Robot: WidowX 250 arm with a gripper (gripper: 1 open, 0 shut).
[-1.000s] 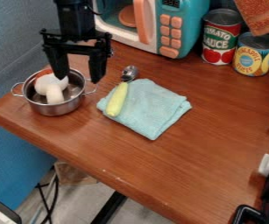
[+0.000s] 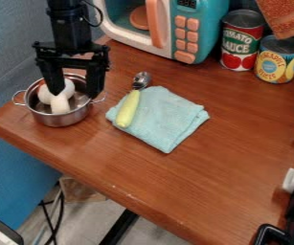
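Note:
A black gripper (image 2: 73, 75) hangs over a steel pot (image 2: 62, 115) with two handles at the left of the table. Its fingers reach down into the pot beside a white object (image 2: 57, 99); whether they touch it or are closed on it cannot be told. To the right lie a folded light-blue cloth (image 2: 172, 124) and a scoop (image 2: 132, 103) with a pale yellow handle resting on it.
A toy microwave (image 2: 188, 33) stands at the back, beside a tomato sauce can (image 2: 240, 43) and a second can (image 2: 277, 62). The wooden table (image 2: 200, 182) is clear at the front right. Black equipment (image 2: 290, 211) lines the right edge.
The gripper has moved slightly left and lower, further down into the pot over the white object.

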